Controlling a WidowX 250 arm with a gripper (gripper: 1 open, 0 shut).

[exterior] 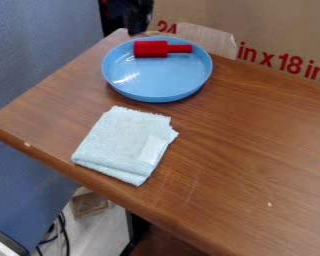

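Note:
A red rolling-pin-like object [151, 49] lies in a blue round plate [155, 81] at the back left of the wooden table. My dark gripper [133, 26] is at the top edge of the view, above and behind the plate, mostly out of frame and too small to tell whether it is open or shut. A folded pale blue cloth [123, 143] lies nearer the front edge of the table.
The right half of the wooden table [256, 160] is clear. A cardboard backdrop [276, 30] stands behind it. Cables [63, 230] are on the floor below the left edge.

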